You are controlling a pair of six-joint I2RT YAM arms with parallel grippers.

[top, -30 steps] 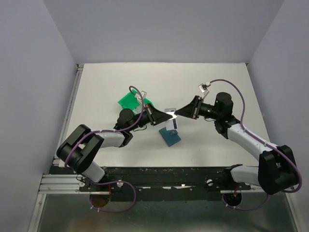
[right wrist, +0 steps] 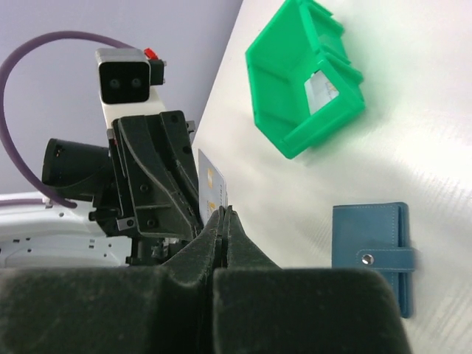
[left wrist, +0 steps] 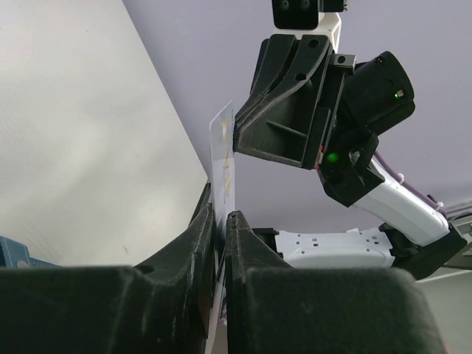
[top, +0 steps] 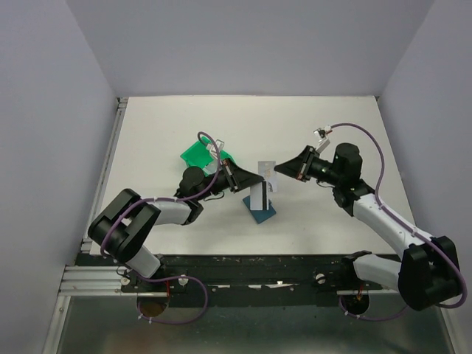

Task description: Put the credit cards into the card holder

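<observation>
Over the middle of the table my left gripper (top: 262, 179) is shut on a white card (top: 259, 198) with a black stripe. A pale card face (top: 267, 171) shows beyond its fingertips; whether this is a second card, I cannot tell. In the left wrist view, the card (left wrist: 223, 166) stands edge-on between the fingers. My right gripper (top: 277, 169) is shut, its tips at the pale card's edge. The right wrist view has the card (right wrist: 212, 186) right at those tips; whether its edge is pinched is unclear. The blue card holder (top: 259, 211) lies on the table below.
Behind the left gripper a green bin (top: 196, 155) stands on the table; something pale (right wrist: 320, 90) is inside it. The far part of the white table (top: 243, 118) is otherwise clear, as is the area right of the holder.
My right gripper has drawn slightly right. The striped card has tilted and shows more of its face, and a pale card face now stands out beside the right gripper's tips. The left arm has stayed put.
</observation>
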